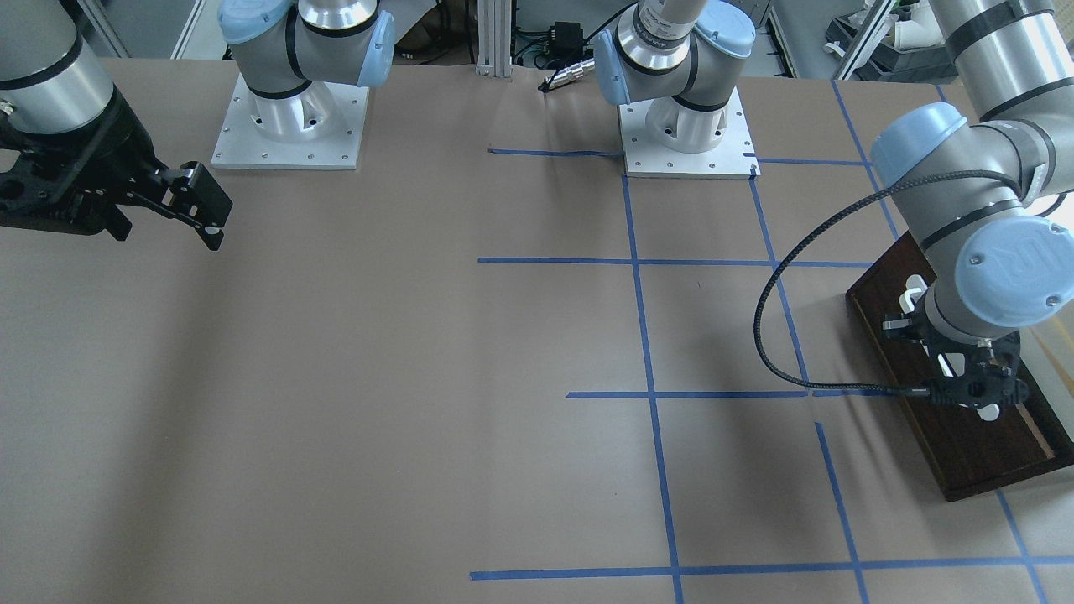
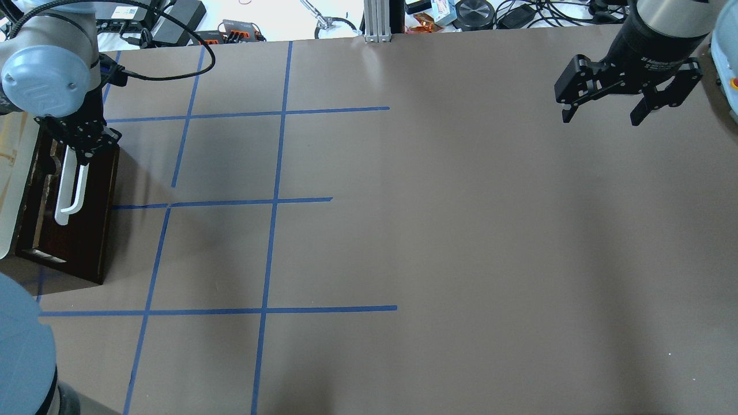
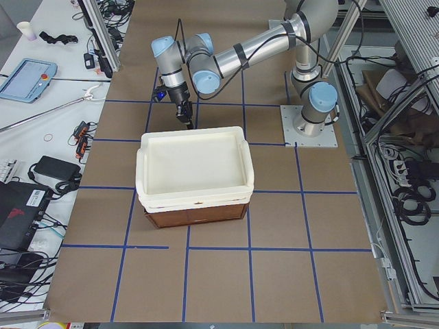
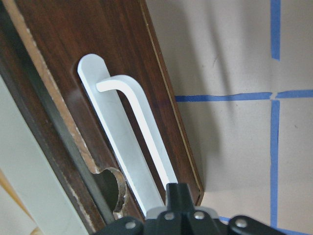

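Note:
A dark wooden box (image 1: 967, 463) lies at the right of the front view; a white lever handle (image 4: 142, 122) is mounted on its dark face, beside a carved notch. My black gripper (image 2: 83, 155) is over one end of the handle, very close to it. In the wrist view the gripper sits at the bottom, over the handle's end; whether its fingers are open or hold the handle is unclear. In the left view a white tray (image 3: 194, 168) sits on the box.
Taped floor (image 1: 554, 342) left of the box is clear. Other arms stand around it, including a black gripper (image 2: 629, 86) at the top view's upper right.

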